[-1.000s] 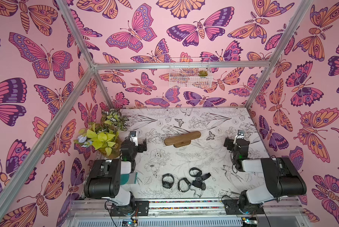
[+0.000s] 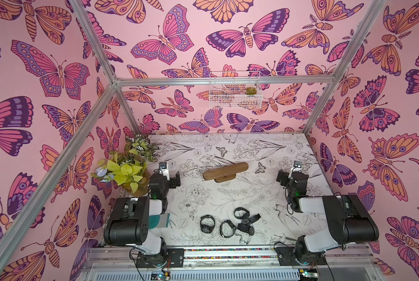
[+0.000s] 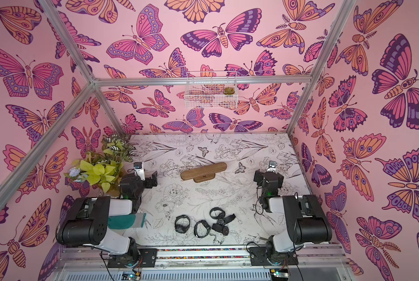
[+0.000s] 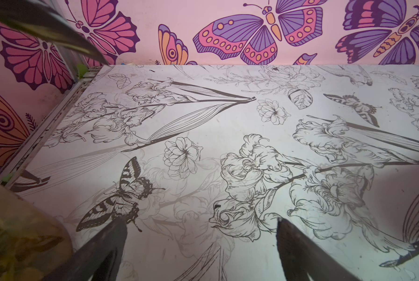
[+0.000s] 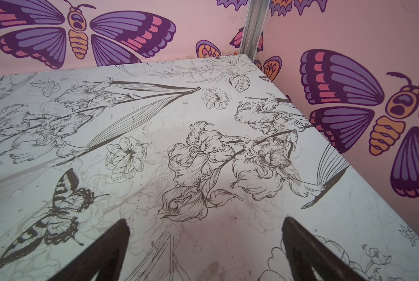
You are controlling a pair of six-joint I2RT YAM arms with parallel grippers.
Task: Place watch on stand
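Note:
A wooden stand point(image 2: 225, 171) with a long bar on a smaller base lies in the middle of the table, slightly tilted in the view. Nearer the front edge lie several black watches: one watch point(image 2: 207, 224) at the left, a second watch point(image 2: 227, 228) beside it, and a cluster with a looped watch point(image 2: 241, 213) and a watch with a round face point(image 3: 220, 228). To the left of the stand, my left gripper is open and empty. On the right side, my right gripper is open too, with bare table beyond its fingers.
A leafy potted plant point(image 2: 125, 173) stands close by the left arm. A teal flat item point(image 3: 127, 221) lies partly under that arm. The wire basket point(image 2: 235, 101) hangs on the back wall. Table around the stand is clear.
The left gripper has shifted very slightly to the left. The right arm, the stand and the watches look the same.

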